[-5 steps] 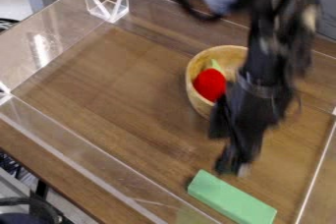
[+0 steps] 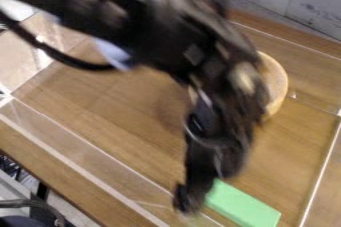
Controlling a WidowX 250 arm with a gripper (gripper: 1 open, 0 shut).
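My gripper (image 2: pixel 193 193) is low at the lower middle of the view, blurred, at the left end of a green block (image 2: pixel 242 207); whether they touch, and how the fingers stand, is unclear. A wooden bowl (image 2: pixel 274 80) is behind the arm, mostly hidden, so its contents cannot be seen.
Clear plastic walls edge the wooden work surface (image 2: pixel 87 112). The left half of the surface is clear beneath the arm. A grey wall (image 2: pixel 286 17) stands at the back.
The arm has swung to the left and down from over the right side, now hiding most of the bowl. The green block looks to lie where it was.
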